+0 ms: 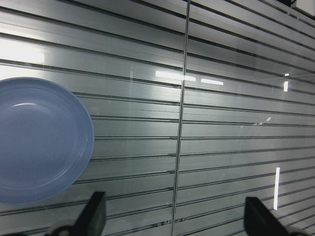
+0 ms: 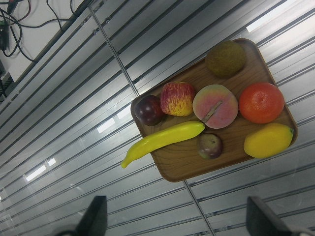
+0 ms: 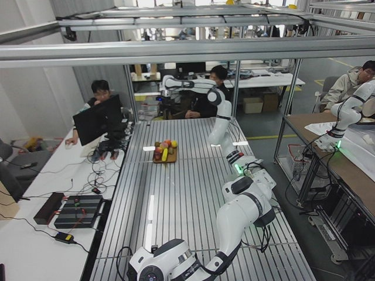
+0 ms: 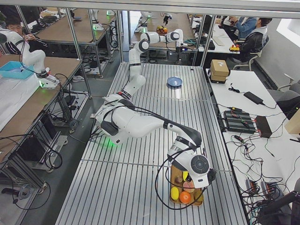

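Note:
A wooden tray of fruit lies on the slatted table: banana, apple, peach, orange, lemon, kiwi and two dark round fruits. My right gripper hangs above it, fingers wide apart, open and empty. A blue plate lies on the table's other part, under my left gripper, whose fingers are also spread with nothing between them.
The slatted table is mostly clear around tray and plate. Metal frame bars run overhead. A white side desk with monitor, cables and black boxes borders it.

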